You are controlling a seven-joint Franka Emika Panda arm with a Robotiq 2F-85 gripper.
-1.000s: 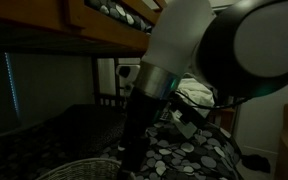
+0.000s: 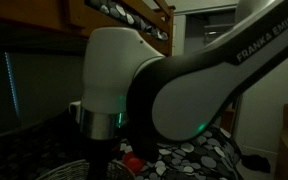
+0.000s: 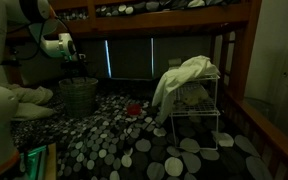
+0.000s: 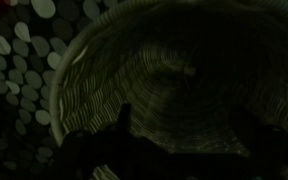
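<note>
A woven wicker basket (image 4: 74, 75) fills most of the wrist view, its inside dark and with no object I can make out. Over its mouth, my gripper stands open, its two dark fingers apart and nothing visible between them. The same basket (image 3: 77, 98) stands at the left in exterior view 2, with the arm's end just above it. In exterior view 1 only part of the basket's rim (image 2: 59, 172) shows at the bottom, and the fingers are lost in shadow. A small red object (image 3: 134, 108) lies on the patterned bedding beside the basket.
A white wire rack (image 3: 216, 112) with a pale cloth (image 3: 187, 72) draped over it stands on the dotted bedding (image 3: 149, 150). Wooden bunk rails (image 3: 269, 150) border the right side. An upper bunk (image 2: 29, 22) overhangs the scene. The light is very dim.
In exterior view 1 the arm has swung left, bringing its hand from right of the basket to above it. The red object, hidden about a second ago, now shows beside the hand.
</note>
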